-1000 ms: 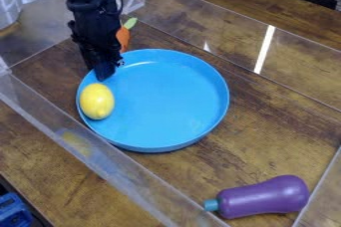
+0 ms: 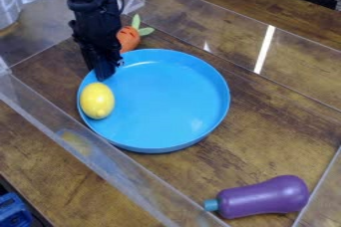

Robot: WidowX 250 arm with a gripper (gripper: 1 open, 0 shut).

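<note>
A blue plate lies on the wooden table, with a yellow egg-shaped object on its left part. The black gripper hangs at the plate's upper-left rim; whether it holds the rim or is open is hard to make out. An orange toy with green leaves sits just behind the plate, partly hidden by the arm.
A purple eggplant-like toy lies at the front right. Clear plastic walls border the area on the left and front. The wooden table is bare right of the plate.
The arm has shifted only slightly at the plate's upper-left rim; the plate and the yellow and purple toys look almost unchanged, but the orange toy has shifted to the right.
</note>
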